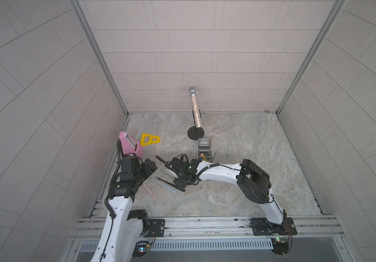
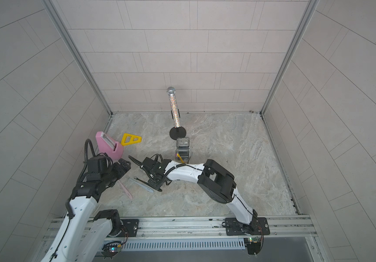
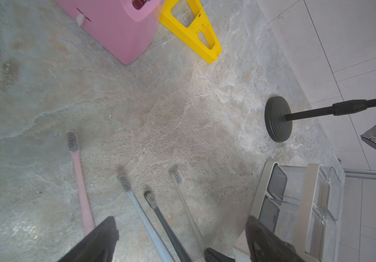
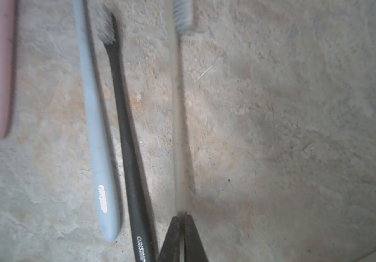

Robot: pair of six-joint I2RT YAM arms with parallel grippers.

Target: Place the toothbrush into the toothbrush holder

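Four toothbrushes lie on the table in the left wrist view: a pink one (image 3: 81, 187), a light blue one (image 3: 146, 218), a black one (image 3: 168, 227) and a beige one (image 3: 188, 208). In the right wrist view my right gripper is shut, its fingertips meeting over the lower end of the beige toothbrush (image 4: 178, 131); whether any of the handle is pinched is unclear. To the left, my left gripper hangs open above the brushes with nothing between its fingers. The toothbrush holder, a box with clear compartments (image 3: 303, 209), stands right of the brushes.
At the far left stand a pink metronome (image 1: 131, 146) and a yellow frame (image 1: 149, 139). A glittery microphone on a black round base (image 1: 195, 132) is behind the holder. An orange item (image 1: 202, 156) pokes up at the holder. The table's right side is clear.
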